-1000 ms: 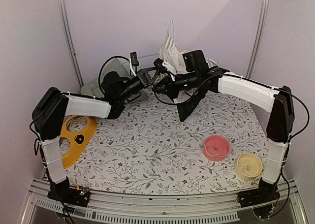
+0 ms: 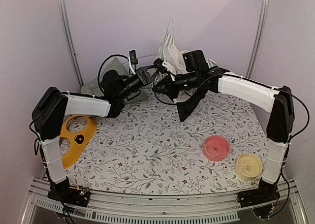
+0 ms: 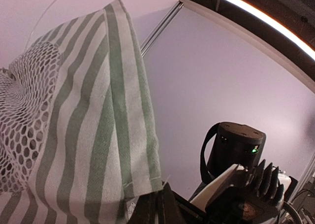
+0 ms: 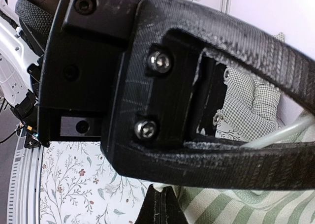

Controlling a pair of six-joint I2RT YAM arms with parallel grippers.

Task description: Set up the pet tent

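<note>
The pet tent, of green-and-white striped cloth [image 3: 86,111] with a mesh panel [image 3: 27,115], stands partly raised at the back; a thin pole [image 2: 171,21] arches above it. My left gripper is shut at the lower corner of the striped cloth. Close beside it, my right gripper is shut too, a small white bit showing at its tips and striped cloth [image 4: 275,211] just to the right. Whether either one pinches cloth cannot be told. In the top view both arms meet before the tent [image 2: 172,56] and hide much of it.
A checked cushion [image 2: 91,88] lies at the back left. On the left is a yellow ring-shaped piece [image 2: 74,152]; at the front right stand a pink bowl [image 2: 216,148] and a cream bowl [image 2: 248,166]. The patterned floor [image 2: 147,150] is free in the middle.
Hardly anything differs. The left arm's wrist has shifted very slightly; the right arm and the tent look the same.
</note>
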